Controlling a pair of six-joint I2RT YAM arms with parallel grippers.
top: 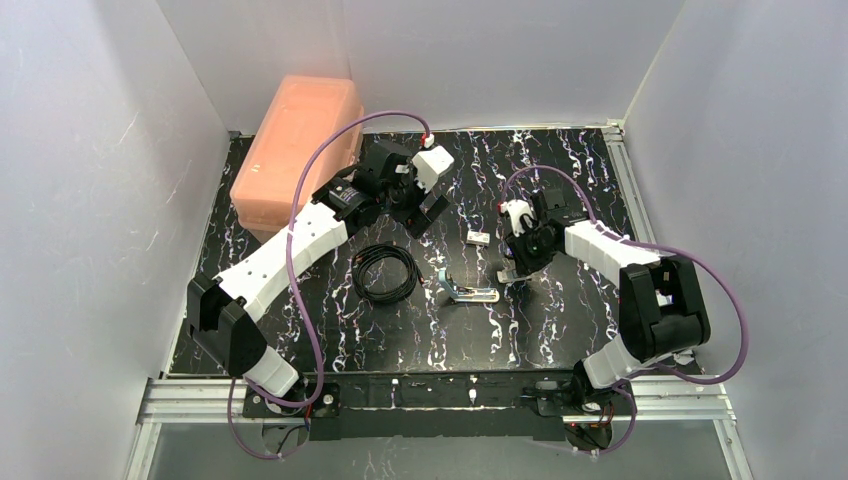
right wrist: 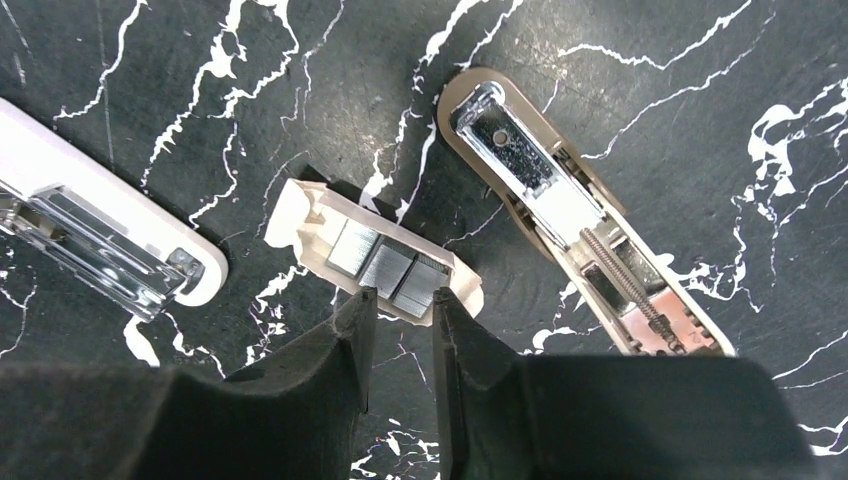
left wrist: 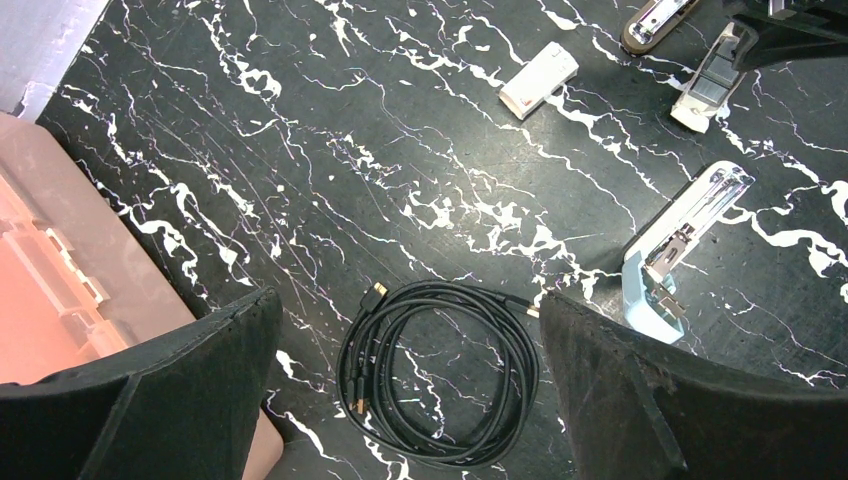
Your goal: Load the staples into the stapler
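An open carton of staples point(right wrist: 388, 265), with several grey staple strips inside, lies on the table between two opened staplers in the right wrist view. Over its near edge are the fingertips of my right gripper, a small gap apart; I cannot make out a staple strip held between them. The light-blue stapler point(top: 475, 294) lies opened left of the carton, its white-edged channel point(right wrist: 115, 215) facing up. On the carton's other side is the brown stapler point(right wrist: 560, 205), also open, its spring showing. My left gripper hangs wide open and empty above the table.
A small closed white box point(top: 478, 238) lies behind the light-blue stapler. A coiled black cable point(left wrist: 440, 375) rests below my left gripper, and the large orange bin point(top: 295, 150) fills the back left. The front of the table is clear.
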